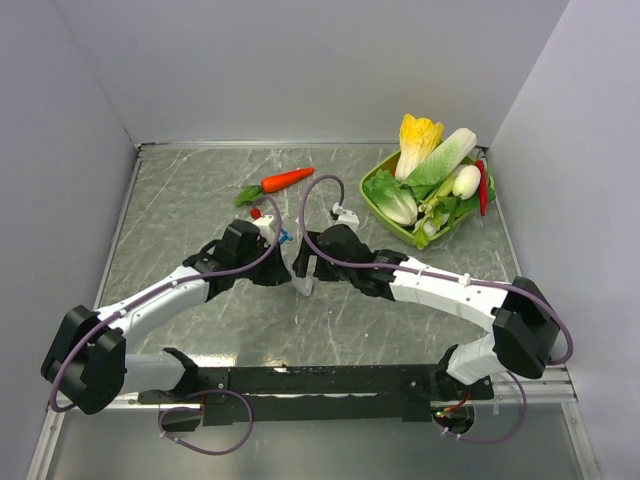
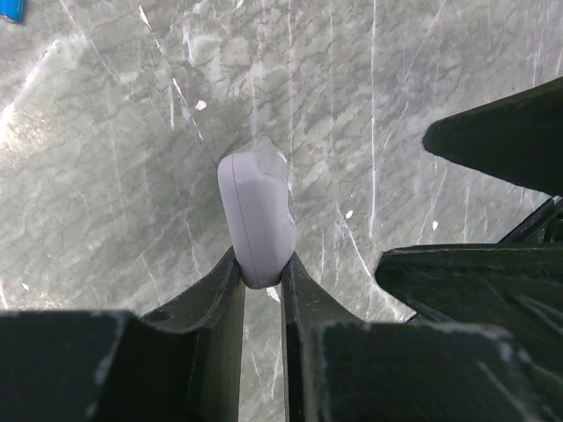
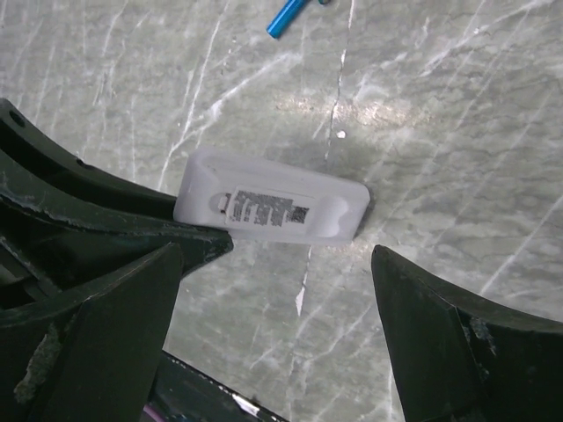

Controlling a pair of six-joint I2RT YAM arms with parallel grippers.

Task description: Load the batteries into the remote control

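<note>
My left gripper is shut on one end of the pale grey remote control (image 3: 339,209). In the right wrist view the remote's broad face shows, with a dark textured patch shaped like a battery; whether a cell sits inside cannot be told. The right gripper stands open over the remote, its fingers apart and nothing between them. From above, both grippers are close together at mid-table and partly cover the remote (image 1: 302,285). A blue battery (image 3: 286,18) lies on the table beyond the remote, cut by the frame's top edge.
A carrot (image 1: 287,180) lies behind the arms. At the back right stands a green basket (image 1: 388,225) full of vegetables. Something small and red (image 1: 255,213) is near the left gripper. The front of the grey marbled table (image 1: 300,335) is clear.
</note>
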